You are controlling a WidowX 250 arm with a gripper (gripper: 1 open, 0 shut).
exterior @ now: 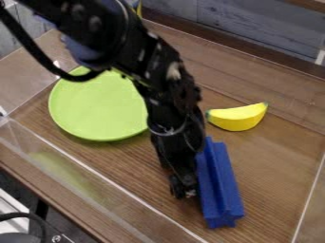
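Observation:
My black gripper (185, 176) is low over the wooden table, right at the left side of a long blue block (222, 195), partly overlapping it in this view. The log-like block lies lengthwise toward the front right. The fingers are dark and hard to make out against each other; nothing is clearly held between them. A green plate (79, 114) lies to the left, partly behind the arm. A yellow toy banana (238, 118) lies to the upper right of the block.
The wooden table (279, 171) is otherwise clear at the right and back. A grey wall stands behind, and a clear edge runs along the front left.

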